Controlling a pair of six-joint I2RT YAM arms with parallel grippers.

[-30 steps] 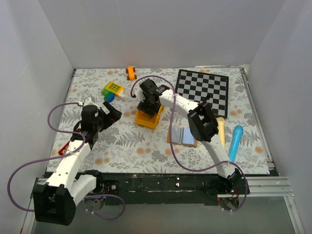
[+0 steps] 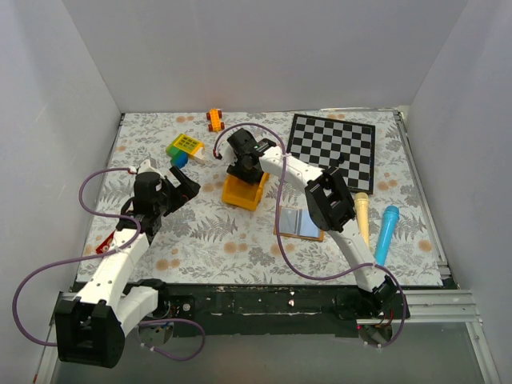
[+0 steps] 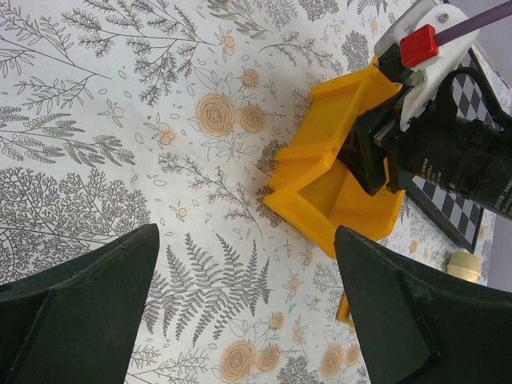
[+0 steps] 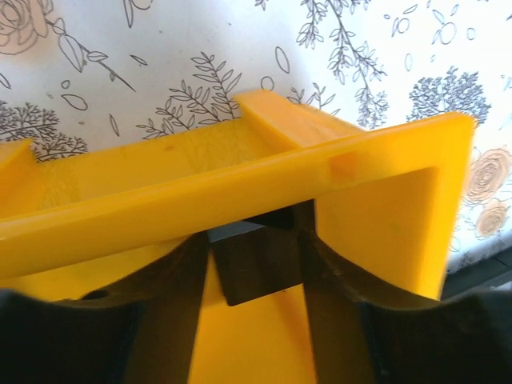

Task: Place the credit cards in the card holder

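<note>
My right gripper (image 2: 246,171) is down in a yellow plastic box (image 2: 240,194). In the right wrist view its fingers flank a dark flat piece (image 4: 260,264) inside the box (image 4: 160,200); whether they grip it I cannot tell. My left gripper (image 2: 186,182) stands open above the table to the left of the box, nothing between its fingers. A wooden tray with grey and pale blue panels (image 2: 298,222) lies right of the box; whether it is the card holder I cannot tell.
A checkered board (image 2: 328,136) lies at the back right, a beige cylinder (image 2: 362,212) and blue cylinder (image 2: 388,232) at the right, colourful toys (image 2: 189,146) at the back left. The table's front middle is clear.
My right gripper has shifted very slightly within the yellow box over the last second. The left arm has not moved.
</note>
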